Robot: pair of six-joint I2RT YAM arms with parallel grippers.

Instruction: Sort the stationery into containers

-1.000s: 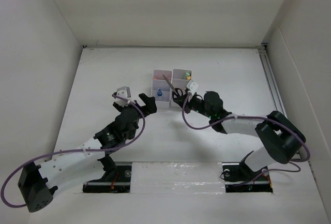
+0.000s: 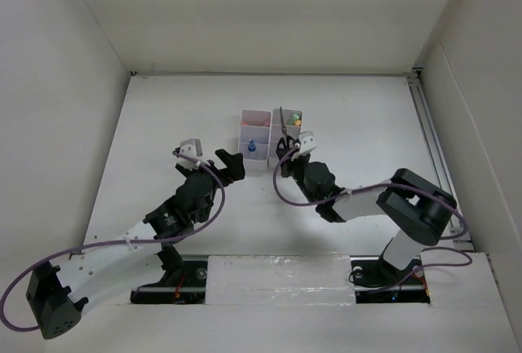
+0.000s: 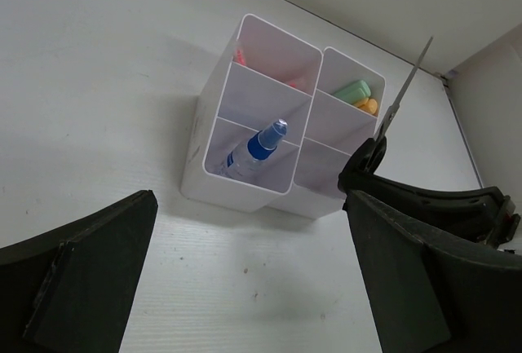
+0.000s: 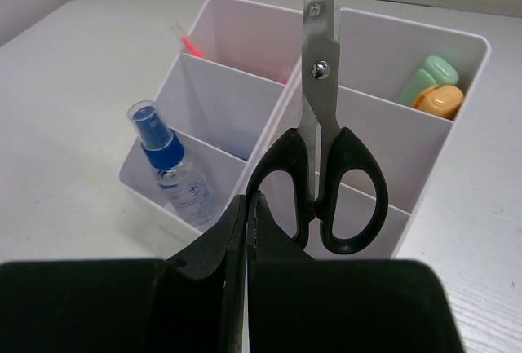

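Black-handled scissors (image 4: 320, 76) stand blades up in my right gripper, which is shut on the rim of one handle loop. In the top view they rise over the right-hand container (image 2: 287, 116). That white container (image 4: 481, 51) holds green and orange highlighters (image 4: 440, 102) in its back compartment; the compartments in front of it look empty. The left-hand container (image 3: 214, 145) has a blue-capped spray bottle (image 3: 253, 151) in its front compartment and a pink item (image 3: 239, 56) at the back. My left gripper is open and empty, left of the containers (image 2: 236, 157).
The white table (image 2: 175, 108) is bare around the two containers. A pale wall (image 2: 261, 27) stands behind, and a metal rail (image 2: 432, 133) runs along the right side.
The scissors' blades, formerly leaning left over the left container, now point nearly straight back over the right one. The left arm shifted barely.
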